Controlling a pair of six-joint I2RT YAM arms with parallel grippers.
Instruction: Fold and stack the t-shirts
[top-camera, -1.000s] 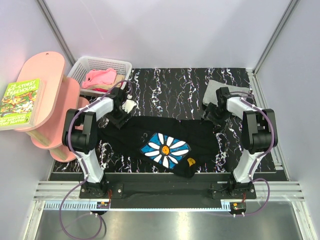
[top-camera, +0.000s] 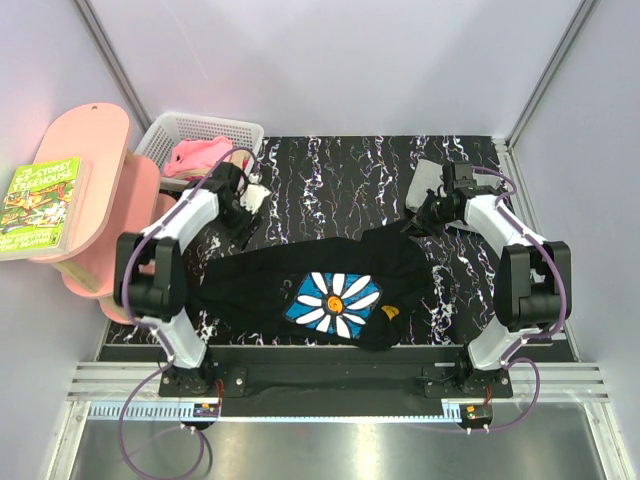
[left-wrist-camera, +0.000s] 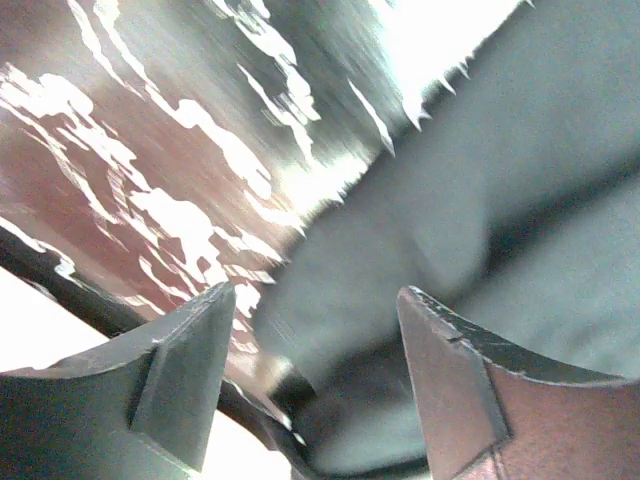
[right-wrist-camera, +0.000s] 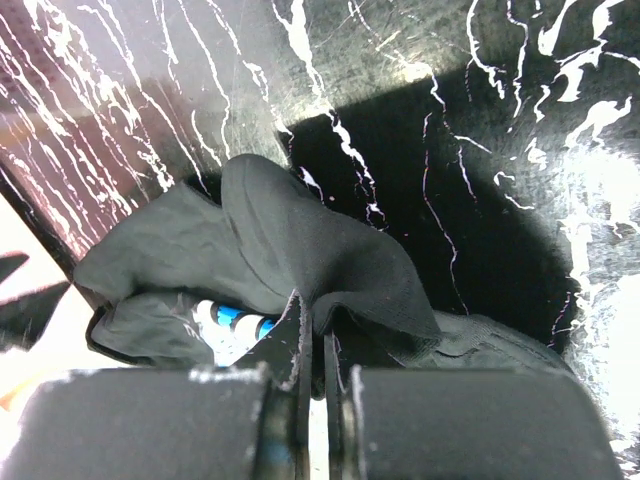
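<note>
A black T-shirt (top-camera: 255, 295) with a blue-and-white daisy print (top-camera: 330, 305) and a small yellow patch lies spread along the table's front half. My right gripper is shut on its back right corner, which is bunched and lifted between the fingers. My left gripper (top-camera: 245, 230) is open above the table, just behind the shirt's left part; in the left wrist view the blurred fabric (left-wrist-camera: 380, 250) shows below its parted fingers (left-wrist-camera: 170, 380).
A folded grey cloth (top-camera: 425, 180) lies at the back right. A white basket (top-camera: 160, 140) with pink and beige clothes stands at the back left, beside pink shelves (top-camera: 85, 140) holding a book (top-camera: 40, 205). The back middle of the table is clear.
My left gripper has lifted away from the shirt's back left edge. My right gripper has moved up, left and slightly back with the shirt's corner, and the shirt's outline has shifted slightly.
</note>
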